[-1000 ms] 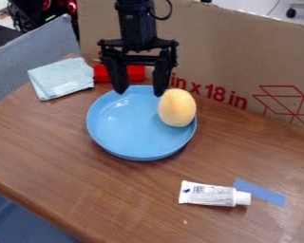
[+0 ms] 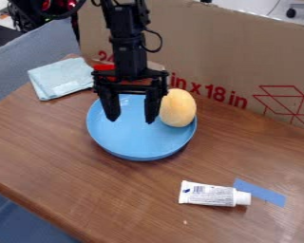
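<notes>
My black gripper (image 2: 130,106) is low over the left and middle of a blue plate (image 2: 142,142), open, its two fingers apart with nothing visible between them. A yellow rounded object (image 2: 180,110) rests on the right side of the plate, just right of the gripper and partly behind its right finger.
A folded light cloth (image 2: 60,78) lies at the back left, with a red object (image 2: 104,67) behind the gripper. A white tube (image 2: 213,195) and blue tape (image 2: 261,191) are at the front right. A cardboard panel (image 2: 231,57) stands behind. The wooden table's front left is clear.
My gripper has moved downward and slightly left from above the back of the plate to low over it. The other things have not moved.
</notes>
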